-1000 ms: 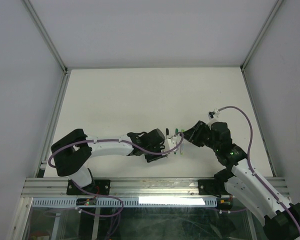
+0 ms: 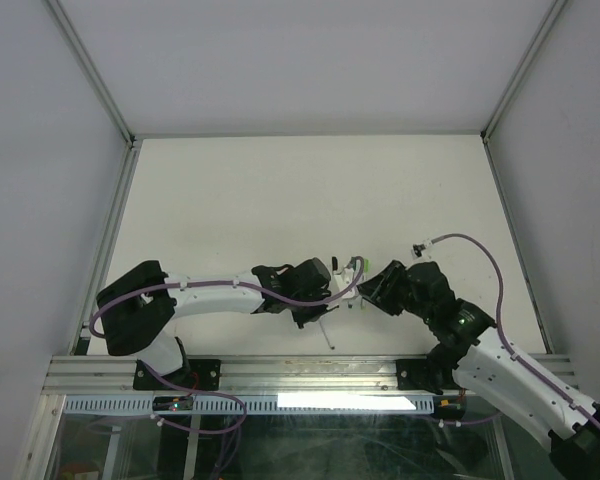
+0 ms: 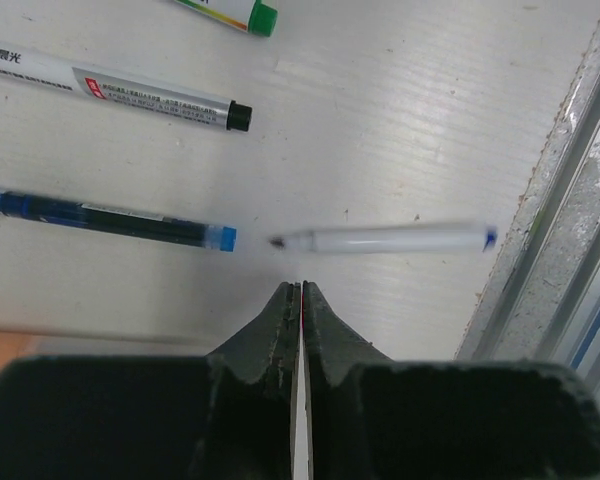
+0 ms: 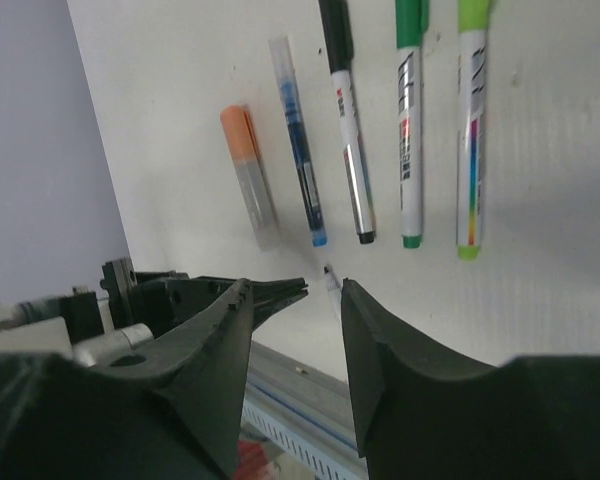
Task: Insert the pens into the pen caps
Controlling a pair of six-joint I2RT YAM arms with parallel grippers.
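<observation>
A slim white pen (image 3: 400, 239) with a dark tip and a blue end appears below the left arm in the top view; it looks blurred in the left wrist view. My left gripper is shut beside that pen, its fingertips close together and a thin white strip showing between them. The pen's dark tip points toward a blue pen (image 3: 130, 222). In the right wrist view, my right gripper is open and empty, above the table near the left gripper's tips. Part of the white pen (image 4: 333, 285) shows between its fingers, lower down.
An orange-capped marker (image 4: 242, 140), a black-capped marker (image 4: 350, 120), a green marker (image 4: 409, 130) and a lime marker (image 4: 471, 140) lie roughly side by side. A metal rail (image 3: 540, 230) borders the front edge. The table (image 2: 240, 200) behind is clear.
The white pen now shows below the left gripper in the top view, where it was not visible before. My right gripper has shifted slightly left and toward the front. The left arm has barely moved.
</observation>
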